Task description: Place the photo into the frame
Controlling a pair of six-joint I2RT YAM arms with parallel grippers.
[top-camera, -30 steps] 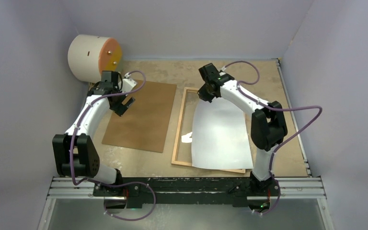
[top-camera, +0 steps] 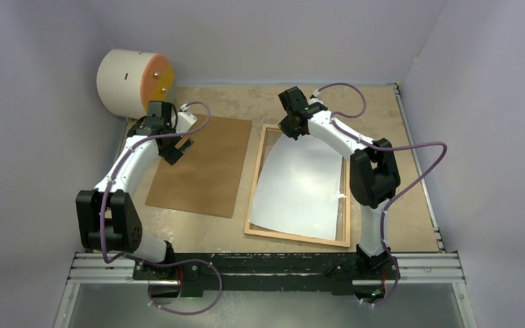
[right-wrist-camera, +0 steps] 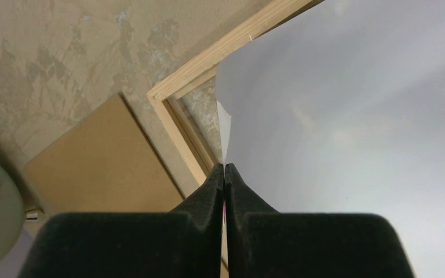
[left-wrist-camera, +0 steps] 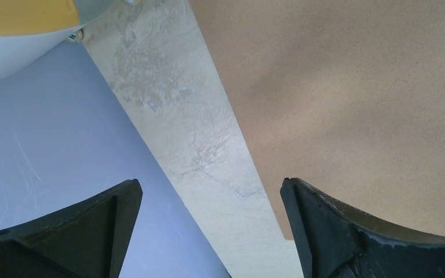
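Observation:
The photo, white side up, lies over the wooden frame, slightly turned, its lower end inside the frame's bottom bar. At its top left corner, near the frame's far left corner, my right gripper is shut on the sheet. In the right wrist view the photo runs to the shut fingertips, its edge bent beside them, and bare glass shows in the corner of the frame. Over the upper left of the brown backing board, my left gripper stands open and empty.
A white cylinder with an orange and yellow end stands at the back left. Bare table separates the board from the frame. A small white piece shows at the photo's right edge.
My right gripper has moved a little left and back, and the photo's lower end has swung left, from overhanging the frame's right side to within its bars. The left arm has barely moved.

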